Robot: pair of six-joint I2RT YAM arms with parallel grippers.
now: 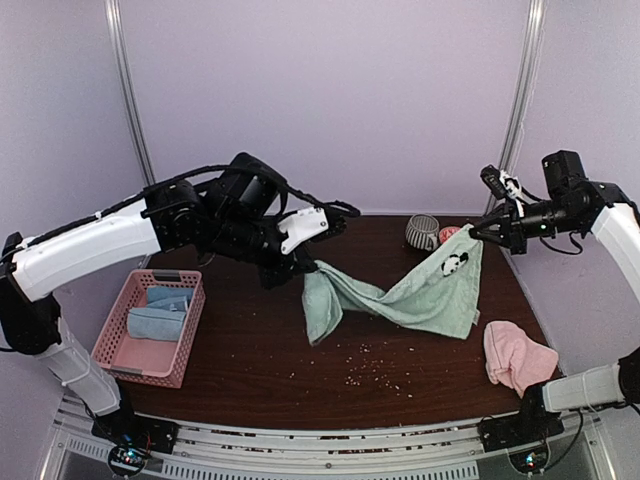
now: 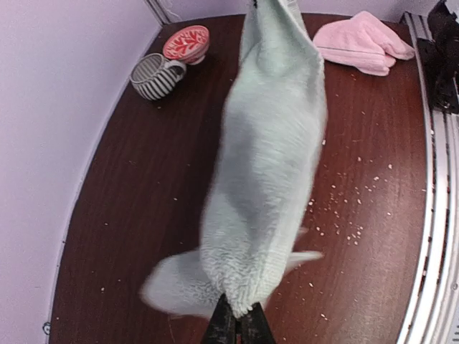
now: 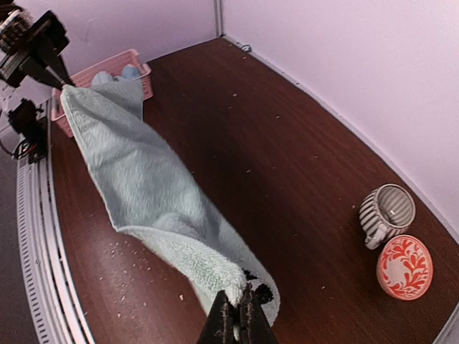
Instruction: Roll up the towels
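Note:
A pale green towel [image 1: 420, 300] with a panda patch hangs in the air between my two grippers, sagging in the middle. My left gripper is shut on one end of it. At the other end, near the panda patch, my right gripper has its fingers shut on the cloth. Blur covers part of the towel in the left wrist view. A crumpled pink towel [image 1: 518, 357] lies at the table's right side. Rolled blue towels [image 1: 157, 322] rest inside the pink basket [image 1: 185, 345] on the left.
A striped mug [image 1: 422, 232] and a red patterned bowl [image 3: 404, 267] stand at the back right. Small crumbs [image 1: 372, 370] are scattered over the front middle of the dark table [image 1: 250, 380]. Elsewhere the middle is bare.

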